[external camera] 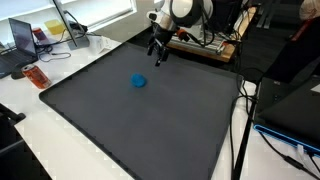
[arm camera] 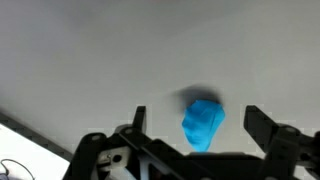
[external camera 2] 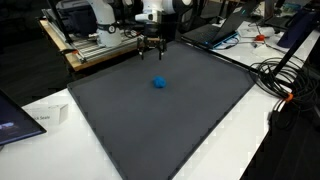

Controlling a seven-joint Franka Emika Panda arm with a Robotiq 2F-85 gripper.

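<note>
A small bright blue object (external camera: 138, 80) lies alone on the dark grey mat (external camera 2: 180, 105); its exact kind is too small to tell. In the wrist view the blue object (arm camera: 203, 124) appears at the lower middle, between the two spread fingers but lower than them in space. My gripper is open and holds nothing. From outside, the gripper (external camera: 156, 55) hangs over the mat's far end, beyond the blue object. In the second exterior view the gripper (external camera 2: 152, 47) is behind and slightly left of the blue object (external camera 2: 159, 82).
An orange-red can (external camera: 37, 77) and a laptop (external camera: 24, 37) stand off the mat's left side. Black cables (external camera 2: 290, 85) coil beyond the mat's right edge. A white box (external camera 2: 32, 123) sits at the left. Most of the mat is clear.
</note>
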